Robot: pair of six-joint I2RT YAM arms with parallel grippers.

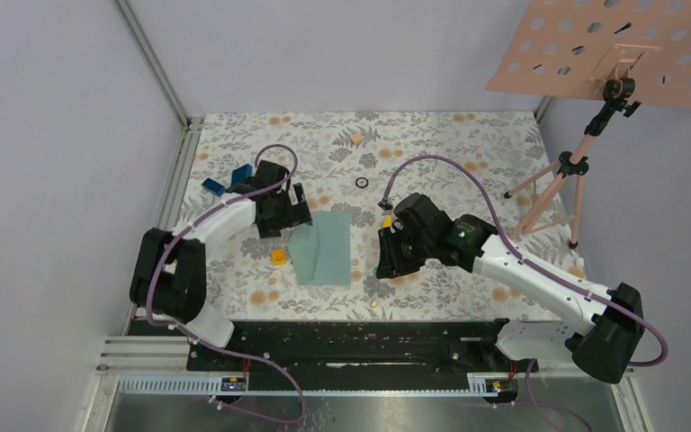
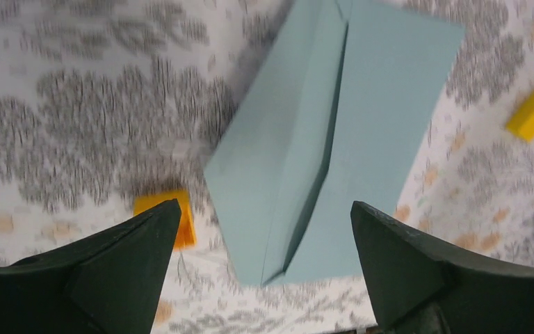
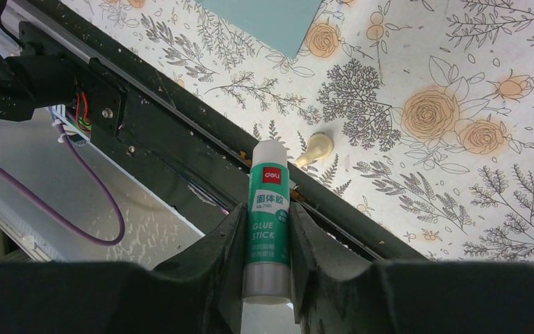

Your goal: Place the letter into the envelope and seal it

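Observation:
A pale blue-green envelope (image 1: 331,256) lies flat on the patterned table, its flap (image 2: 264,160) to the left with a raised, slightly gaping crease along it. No separate letter can be made out. My left gripper (image 1: 302,205) is open over the envelope's upper left edge; in the left wrist view nothing is between its fingers. To the right of the envelope, my right gripper is shut on a green and white glue stick (image 3: 269,202). The stick points away from the gripper with its white end uncovered by the fingers.
An orange-yellow block (image 1: 278,257) sits left of the envelope, another yellow block (image 1: 388,220) to its right. Near the front edge lies a small cream piece (image 3: 318,147). Blue items (image 1: 213,186) and a dark ring (image 1: 362,183) are farther back. A tripod (image 1: 549,198) stands at the right.

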